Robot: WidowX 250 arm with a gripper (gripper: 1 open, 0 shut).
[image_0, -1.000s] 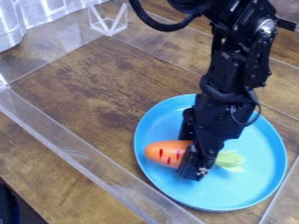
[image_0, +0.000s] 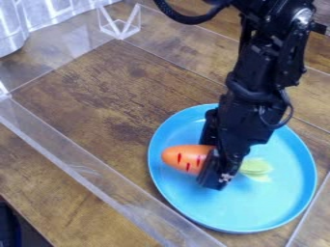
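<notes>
A blue plate (image_0: 233,211) lies at the lower right of the view. My black gripper (image_0: 214,164) is down over it, shut on an orange toy carrot (image_0: 183,156) with dark markings. The carrot's pale green top (image_0: 256,168) pokes out to the right of the fingers. Part of the carrot is hidden behind the fingers, and whether it touches the plate is hard to tell.
Bare wooden table (image_0: 91,106) fills the left and back. A clear plastic strip runs diagonally along the lower left, and a small white wire-frame object (image_0: 119,27) stands at the back left.
My gripper and the carrot in it have shifted slightly upward in the view over the last second. The plate looks unmoved.
</notes>
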